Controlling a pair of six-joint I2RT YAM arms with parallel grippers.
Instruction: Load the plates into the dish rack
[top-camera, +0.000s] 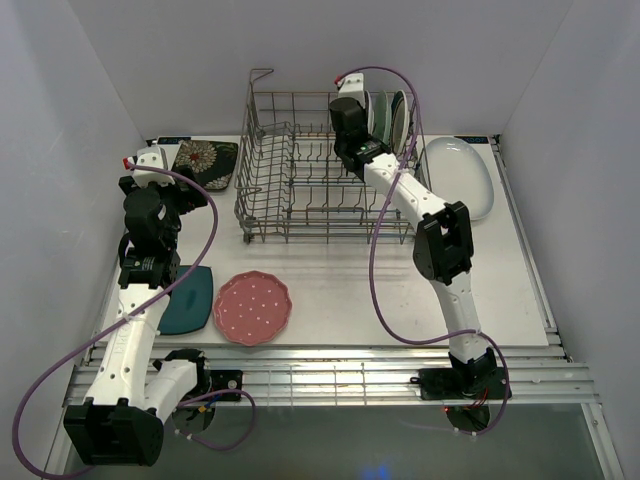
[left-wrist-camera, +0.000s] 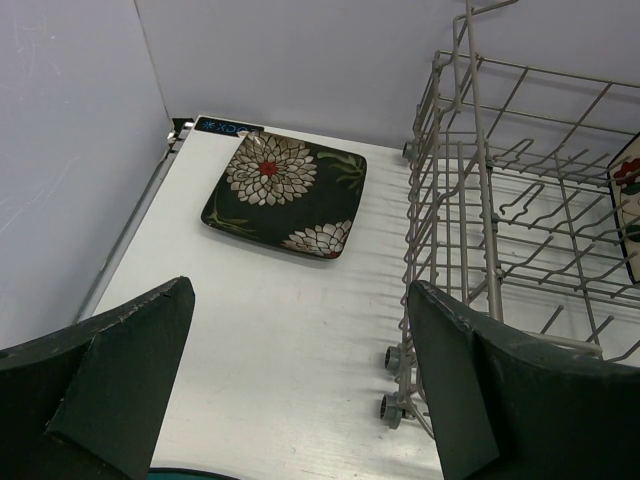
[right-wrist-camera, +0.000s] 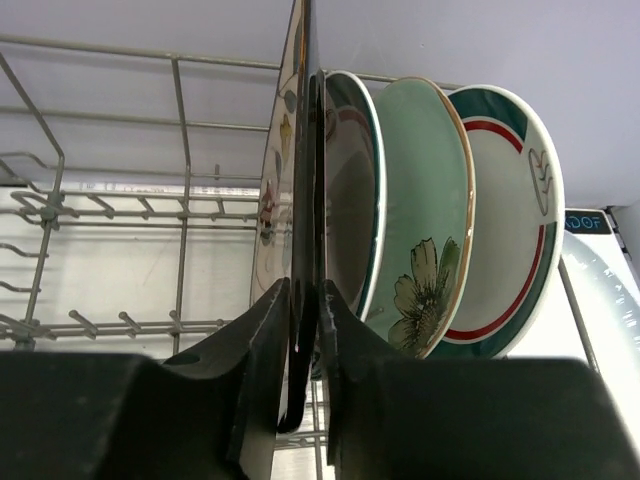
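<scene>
My right gripper is at the back right of the wire rack (top-camera: 310, 210), its fingers at a floral plate (right-wrist-camera: 283, 180) seen nearly edge-on; whether they grip it is unclear. Beside it stand a teal-rimmed plate (right-wrist-camera: 355, 180), a pale green plate (right-wrist-camera: 420, 170) and a red-ringed plate (right-wrist-camera: 505, 200). My left gripper is open and empty over the left side of the table, facing a dark floral square plate (left-wrist-camera: 280, 195). A pink plate (top-camera: 252, 305) and a teal plate (top-camera: 185, 300) lie at the front left.
A white oval platter (top-camera: 460, 180) lies right of the rack. The left part of the rack is empty. The front right of the table (top-camera: 480, 300) is clear. Walls close in on the sides and back.
</scene>
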